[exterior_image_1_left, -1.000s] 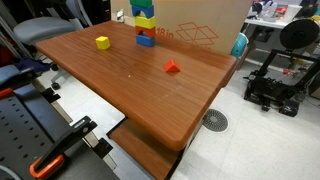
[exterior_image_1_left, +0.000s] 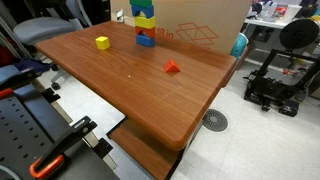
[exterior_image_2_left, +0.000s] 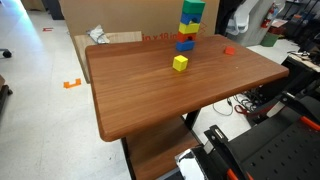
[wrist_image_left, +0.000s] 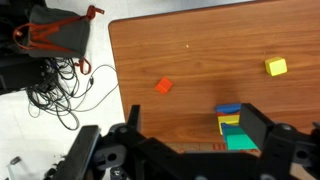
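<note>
A tower of blocks (exterior_image_2_left: 189, 28) stands upright on the wooden table (exterior_image_1_left: 150, 85), with blue at the bottom, then red, yellow, blue and a green block (exterior_image_2_left: 194, 6) on top. Apart from it, a single yellow cube (exterior_image_1_left: 102, 43) rests on the tabletop. On the tower's other side lies a small red triangular block (exterior_image_1_left: 171, 66), also visible as a red piece (wrist_image_left: 164, 86) from above. My gripper is open high over the table, its fingers spread wide with nothing between them. Its right finger partly covers the tower in the wrist view.
A cardboard panel (exterior_image_1_left: 200, 25) rises behind the table's back edge. Cables (wrist_image_left: 58, 90) and a dark bag-like object (wrist_image_left: 55, 32) are on the floor beyond one end. Much of the tabletop is bare.
</note>
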